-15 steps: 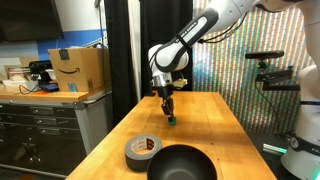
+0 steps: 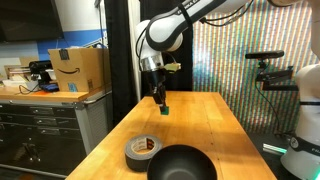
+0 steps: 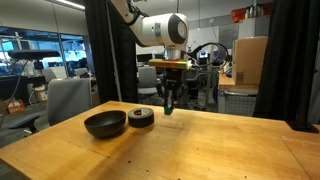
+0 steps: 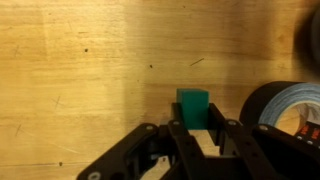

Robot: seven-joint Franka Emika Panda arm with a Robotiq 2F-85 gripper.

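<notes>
A small green block (image 4: 193, 108) is gripped between the fingertips in the wrist view. My gripper (image 2: 161, 100) is shut on it and points down, with the block (image 2: 164, 110) hanging above the wooden table. In the second exterior view the gripper (image 3: 168, 99) and block are small, to the right of the tape roll. A roll of grey tape (image 2: 142, 150) lies on the table (image 2: 215, 120), next to a black bowl (image 2: 181, 163). The wrist view shows the tape roll (image 4: 284, 107) right of the gripper.
The bowl (image 3: 107, 124) stands left of the tape roll (image 3: 140, 117) in the second exterior view. A wide stretch of table (image 3: 220, 150) to the right is bare. A cardboard box (image 2: 78, 69) sits on the drawer cabinet beyond the table.
The green block has risen with the gripper; the tape and bowl stay in place.
</notes>
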